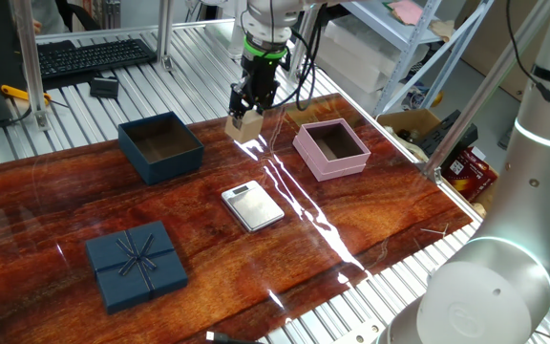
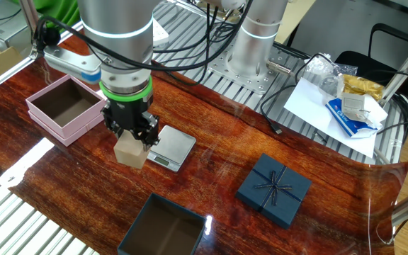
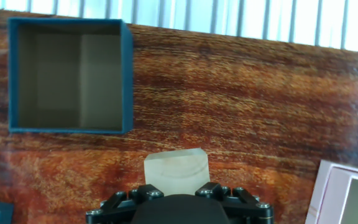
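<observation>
A pale wooden block [image 1: 245, 127] is held at the fingertips of my gripper [image 2: 132, 134], which points down and appears shut on it. In exterior view 2, the block [image 2: 131, 150] hangs below the gripper, seemingly above the table, left of the silver scale [image 2: 173, 147]. In the wrist view, the block [image 3: 177, 171] shows at the bottom centre, with its lower part hidden by the gripper. An open dark blue box [image 1: 160, 175] and an open pink box [image 1: 324, 170] stand to either side, and both look empty. The scale's plate is bare.
A closed blue box with a ribbon bow [image 1: 137, 266] lies toward the table's near left in exterior view 1. The glossy wood table [image 1: 55, 201] is clear between the boxes except for the silver scale. A cable end [image 2: 278, 130] lies near the arm's base.
</observation>
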